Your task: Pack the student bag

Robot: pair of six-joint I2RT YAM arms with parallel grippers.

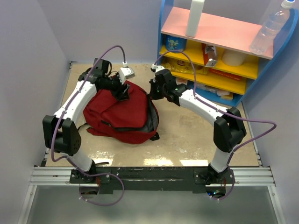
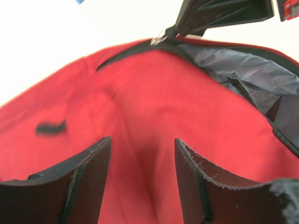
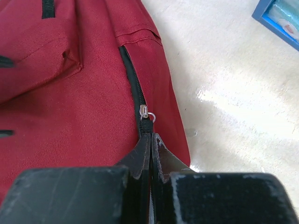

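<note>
The red bag (image 1: 117, 116) lies on the left half of the table with its dark zipped opening facing right. My left gripper hovers over the red fabric, fingers apart, nothing between them. My right gripper is shut at the bag's right edge, on the zipper strip just below the metal zipper pull (image 3: 144, 112); whether it pinches anything there is hard to tell. In the left wrist view the grey lining (image 2: 243, 70) shows through the opening.
A blue shelf unit (image 1: 162, 18) at the back right holds packets, containers, a white bottle (image 1: 195, 17) and a water bottle (image 1: 271, 28). The table right of the bag (image 1: 196, 140) is clear.
</note>
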